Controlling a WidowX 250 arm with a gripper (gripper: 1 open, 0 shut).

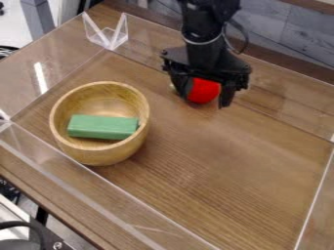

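Note:
My black gripper (201,84) stands open over a red round object (202,91) in the upper middle of the camera view, its fingers to either side of it and partly in front of it. A small pale piece shows at the red object's left, mostly hidden by the gripper. To the lower left, a tan bowl (68,109) holds a green block (102,127).
The wooden table (209,186) is clear in the middle and to the right. A clear plastic holder (107,31) stands at the back left.

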